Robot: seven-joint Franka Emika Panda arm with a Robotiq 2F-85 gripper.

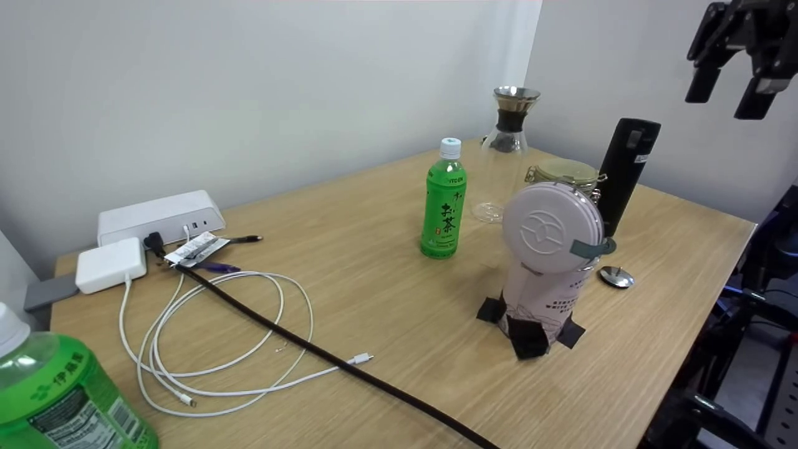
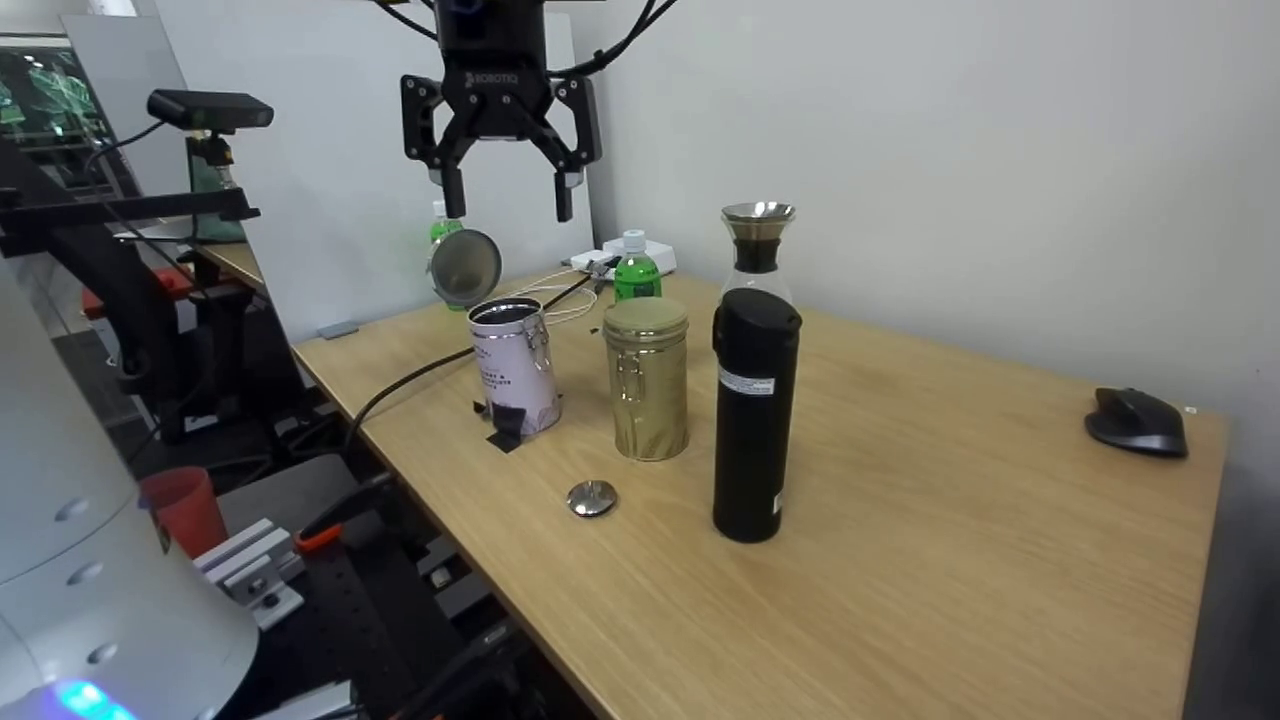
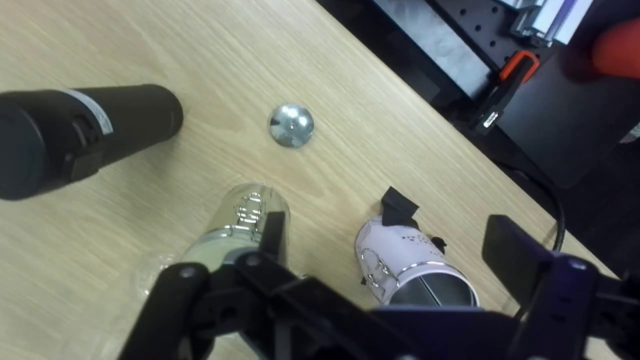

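Note:
My gripper hangs wide open above the table, nothing between its fingers. In exterior view 2 it appears over a pink canister, whose hinged lid is swung up; black tape sits round its base. Looking down in the wrist view, I see into the mouth of the pink canister, below and between the fingers. A gold canister with a clasp and closed lid stands beside it; one finger partly covers it in the wrist view. On bare wood lies a small round silver lid.
A black flask, a glass carafe and a green tea bottle stand near the canisters. Cables and another bottle occupy the far-left side. Open wood surrounds a black mouse.

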